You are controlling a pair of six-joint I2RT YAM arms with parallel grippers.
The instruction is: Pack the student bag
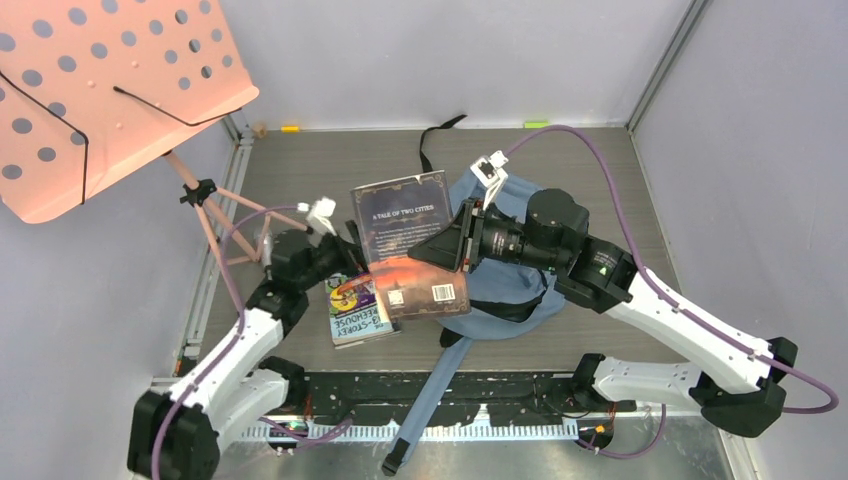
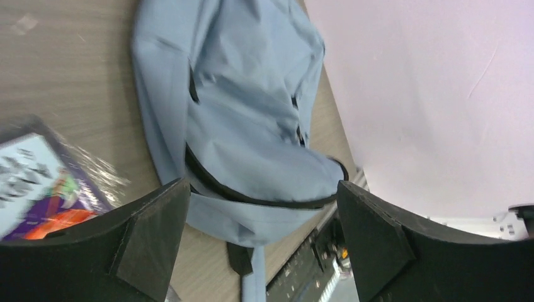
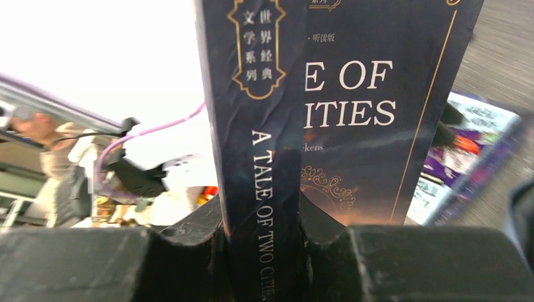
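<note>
In the top view A Tale of Two Cities (image 1: 398, 222) is held raised by my right gripper (image 1: 452, 245), shut on it; the right wrist view shows its dark spine (image 3: 252, 113) between the fingers. My left gripper is just left of that book, and in the left wrist view its fingers (image 2: 145, 245) are open, empty, above the table. A second, colourful book (image 1: 355, 320) lies on the table, partly hidden under the raised one. The blue bag (image 1: 520, 310) lies beneath my right gripper, seen more fully in the left wrist view (image 2: 252, 126).
A pink perforated stand (image 1: 120, 70) fills the upper left. A blue strap (image 1: 430, 400) runs off the table's front edge. The table is bare at the right edge.
</note>
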